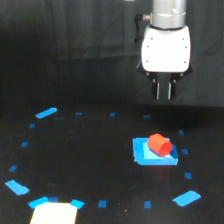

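Observation:
A red block (159,145) rests on a small blue patch on the dark table, right of the middle; a lighter blue area shows beside the block. High above them, near the back right, hangs my white-bodied gripper (163,98), pointing down. Its two thin dark fingers stand apart, with nothing visible between them. Clear space separates the fingertips from the block and patch.
Blue tape strips mark the table, one at the far left (46,113) and one at the right front (186,198). A white and yellow object (52,213) is cut off by the bottom edge. The table's middle is bare.

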